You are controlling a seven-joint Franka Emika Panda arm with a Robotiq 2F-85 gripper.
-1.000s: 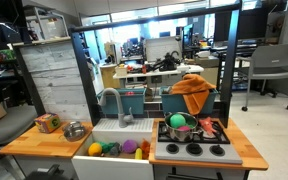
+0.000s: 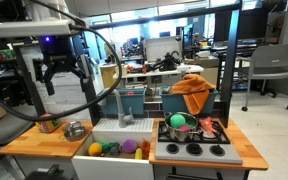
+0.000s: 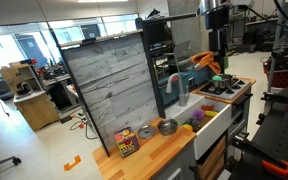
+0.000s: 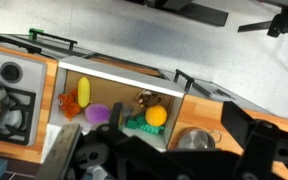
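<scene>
My gripper point(image 2: 68, 86) hangs high at the left in exterior view 1, fingers apart and empty. In exterior view 2 the gripper point(image 3: 218, 50) is up in the air near the stove end. Below it in the wrist view lies a white sink basin point(image 4: 124, 72) holding toy food: an orange ball point(image 4: 156, 116), a purple piece point(image 4: 97, 113), a yellow piece point(image 4: 84, 92), an orange-red piece point(image 4: 70, 105) and a green piece point(image 4: 139, 125). A metal pot point(image 4: 196, 138) stands on the wooden counter beside the basin. The gripper touches none of these; dark fingers cover part of the lower wrist view.
A pot with a green item point(image 2: 178, 121) sits on the stove point(image 2: 196, 150). The faucet point(image 2: 120, 106) rises behind the basin. An orange cloth point(image 2: 190, 93) drapes over a teal bin point(image 2: 172, 103). A small box point(image 2: 49, 123) stands at the left counter's back.
The arm has come down into exterior view 1 from the upper left, and the gripper now shows fully. The toy food, pots and cloth look unmoved.
</scene>
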